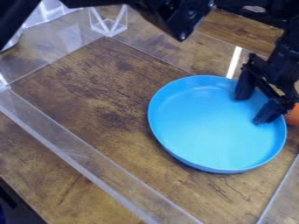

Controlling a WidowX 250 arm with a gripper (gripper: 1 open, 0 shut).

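Note:
A round blue tray (pixel 204 131) lies on the wooden surface, right of centre. The black gripper (pixel 260 93) reaches in from the upper right, its end low over the tray's right part. I cannot tell whether it is open or shut. An orange object (pixel 292 115) is partly visible behind it at the tray's right edge.
Clear plastic edges (pixel 70 153) run along the left and lower right. A small clear stand (pixel 107 24) is at the top. A dark arm part hangs across the top centre. The wooden area left of the tray is bare.

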